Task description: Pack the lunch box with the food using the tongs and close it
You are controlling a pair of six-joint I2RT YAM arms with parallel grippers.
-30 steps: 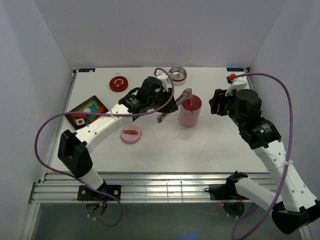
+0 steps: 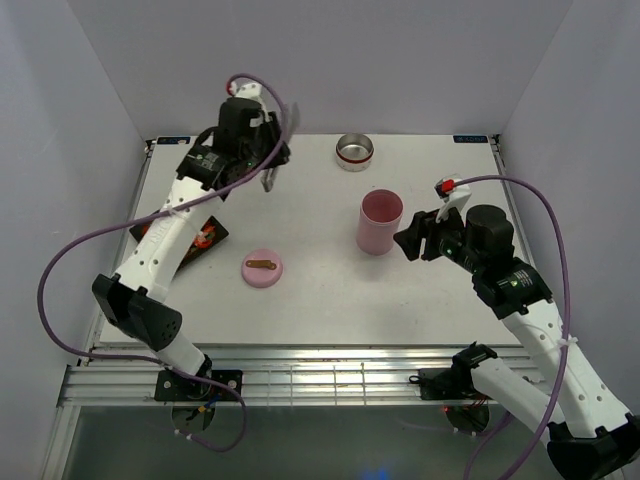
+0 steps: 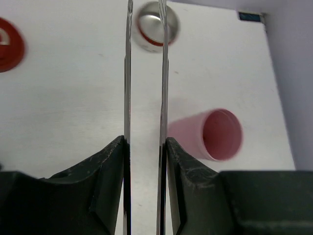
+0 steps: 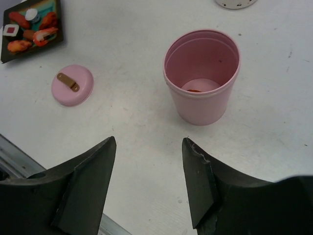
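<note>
The pink lunch container [image 2: 378,231] stands right of center, an orange piece just visible inside it in the right wrist view. Its pink lid [image 2: 255,275] lies to the left. The dark food tray [image 4: 30,41] sits at the left, partly under the left arm. My left gripper [image 2: 277,160], raised at the back left, holds long metal tongs [image 3: 127,98], which show nothing between their two arms. My right gripper [image 2: 415,230] hangs just right of the pink container, its fingers apart and empty.
A steel bowl [image 2: 355,162] stands at the back. A red lid [image 3: 9,58] lies at the back left, hidden by the left arm in the top view. The front middle of the table is clear.
The left arm has swung up and left from over the container with the tongs. The orange piece has left the tongs. The right gripper has moved down and slightly toward the front left.
</note>
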